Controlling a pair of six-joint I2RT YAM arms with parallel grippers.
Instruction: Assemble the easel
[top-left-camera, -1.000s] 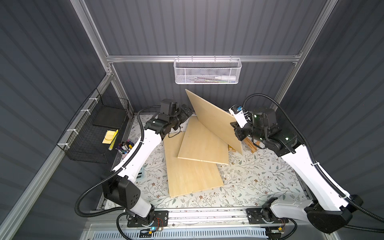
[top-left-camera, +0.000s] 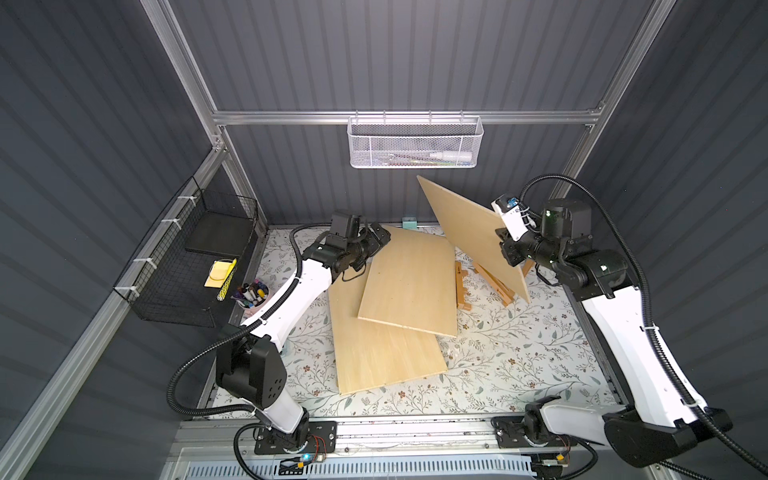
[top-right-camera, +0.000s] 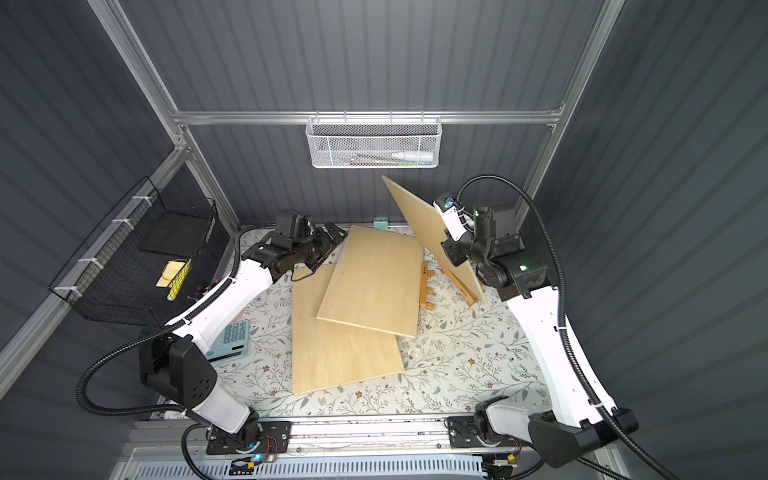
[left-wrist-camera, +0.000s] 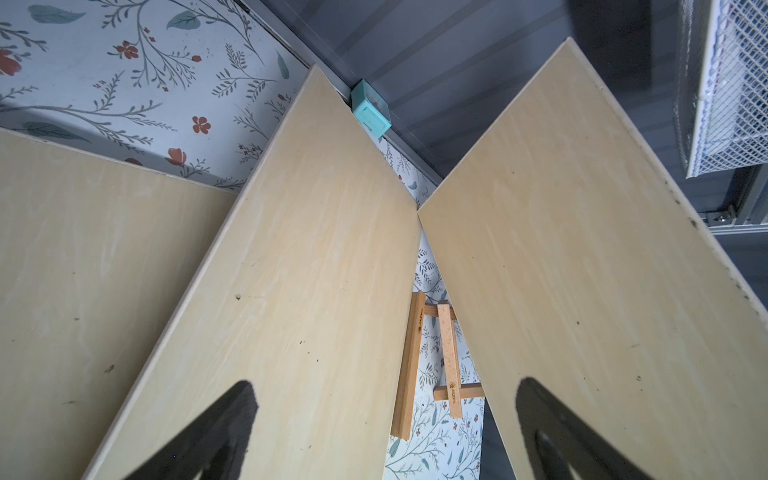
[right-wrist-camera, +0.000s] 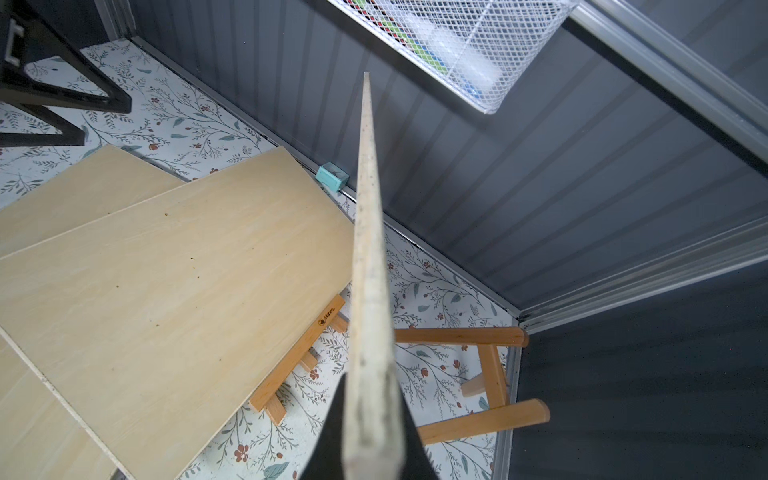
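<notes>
A thin pale wooden board (top-left-camera: 473, 232) stands tilted in the air at the right, its edge between the fingers of my right gripper, which is shut on it. Two more boards lie on the table, an upper board (top-left-camera: 414, 280) overlapping a lower board (top-left-camera: 376, 364). Over the left back part of these, my left gripper (top-left-camera: 384, 234) is open with nothing gripped; its blurred fingers (left-wrist-camera: 214, 436) show in its wrist view. One brown wooden easel piece (right-wrist-camera: 297, 353) lies along the upper board's right side. Another easel frame (right-wrist-camera: 494, 376) is partly hidden behind the raised board.
On the back wall hangs a white mesh basket (top-left-camera: 416, 144). A black wire basket (top-left-camera: 192, 256) is at the left, with pens (top-left-camera: 254, 293) below it. A small teal box (right-wrist-camera: 331, 176) sits at the back edge. The table's front right is clear.
My right gripper has moved right with the raised board, uncovering more of the upper board and the brown pieces. The left gripper has shifted slightly right and down in the top left view.
</notes>
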